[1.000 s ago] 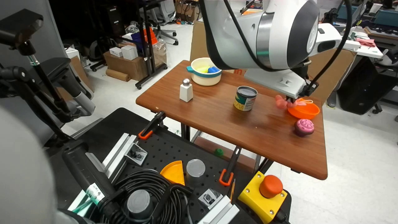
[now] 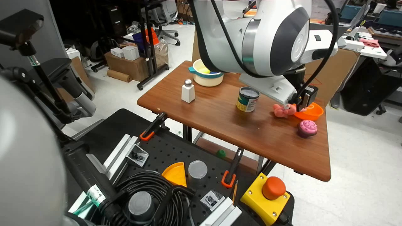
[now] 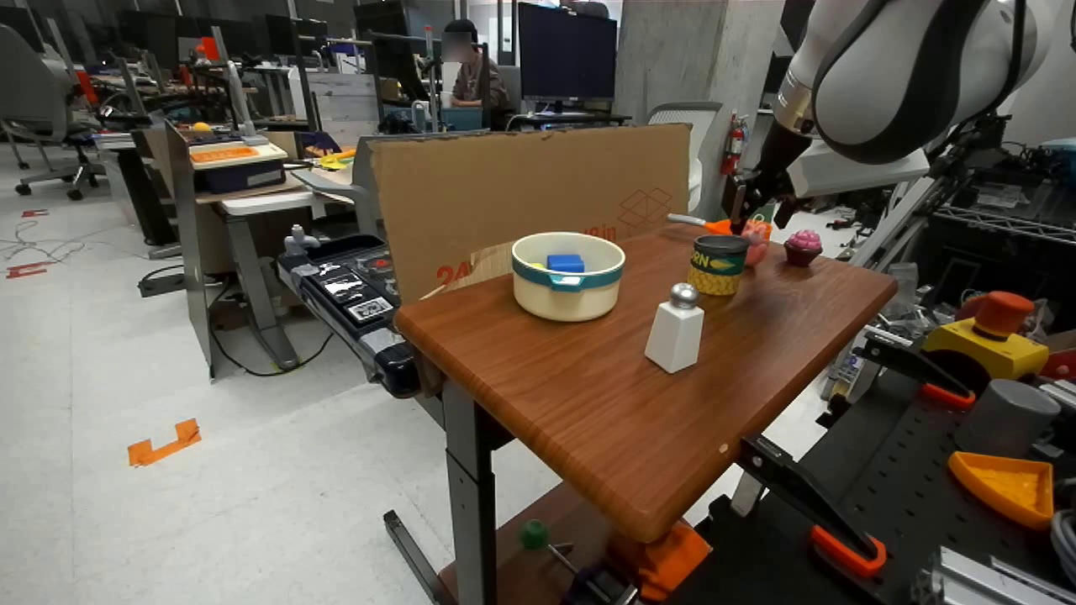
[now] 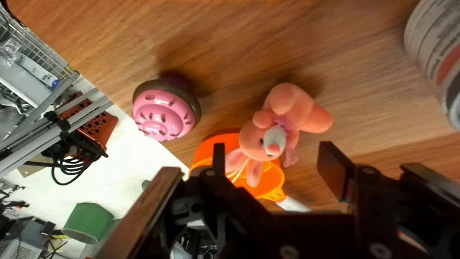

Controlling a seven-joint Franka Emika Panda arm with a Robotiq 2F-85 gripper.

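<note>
A pink plush bear (image 4: 293,110) lies on the wooden table, its head and ears over the edge of an orange bowl (image 4: 269,179) with a white handle. In exterior view 1 the bear (image 2: 284,110) shows at the bowl's near left side. My gripper is open above them, its two fingers well apart. Seen from the wrist, the ears and part of the bowl fall between the fingertips, and neither finger visibly grips the bear. From exterior view 2, the gripper (image 3: 744,205) hangs over the bear, partly hidden behind the can.
A pink-topped cupcake (image 4: 166,111) sits close to the bowl near the table edge. The corn can (image 2: 247,99) stands left of the bear. Farther left are a white shaker (image 2: 188,91) and a cream pot (image 2: 208,79) holding blue and yellow items. Front-centre table is bare.
In exterior view 1 the arm has shifted left and its gripper has turned. The bear has moved slightly left and nearer the camera, from higher against the bowl.
</note>
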